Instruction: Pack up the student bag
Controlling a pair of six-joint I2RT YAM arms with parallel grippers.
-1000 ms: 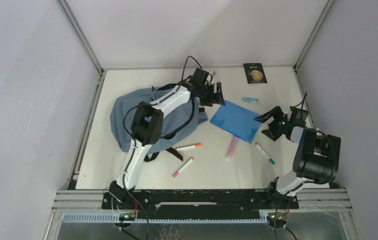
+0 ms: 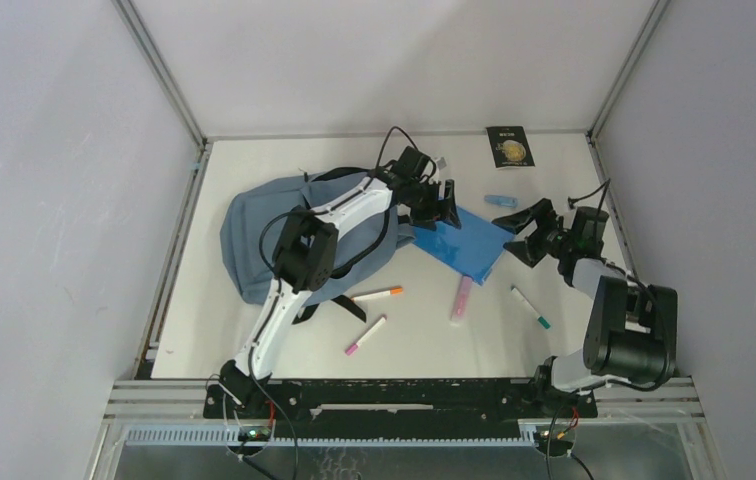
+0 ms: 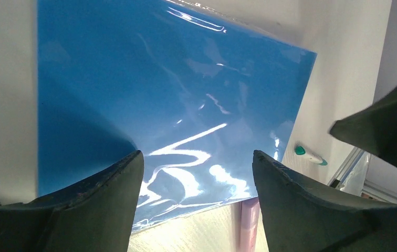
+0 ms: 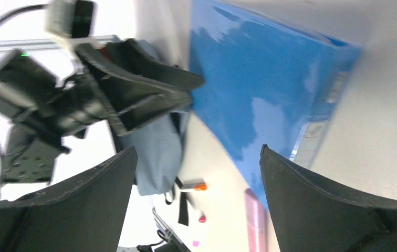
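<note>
A glossy blue folder [image 2: 464, 240] lies on the table, between my grippers. My left gripper [image 2: 429, 210] is over its left end; in the left wrist view the fingertips [image 3: 131, 163] stand apart above the folder, with nothing held. My right gripper [image 2: 522, 232] is at the folder's right end; in the right wrist view its fingers [image 4: 312, 199] are apart, the folder [image 4: 254, 89] showing beyond them. The grey-blue bag [image 2: 264, 240] lies at the left, partly under my left arm. A pink case [image 2: 461, 298] touches the folder's front edge.
A black booklet [image 2: 510, 147] lies at the back right, a small light-blue item [image 2: 500, 200] below it. Markers lie at the front: orange-capped [image 2: 377, 294], pink-capped [image 2: 365, 335], teal-capped [image 2: 530, 306]. The front right of the table is fairly clear.
My left gripper moved right onto the folder from its left edge. My right gripper moved left and slightly up against the folder's right end. The folder shifted slightly left.
</note>
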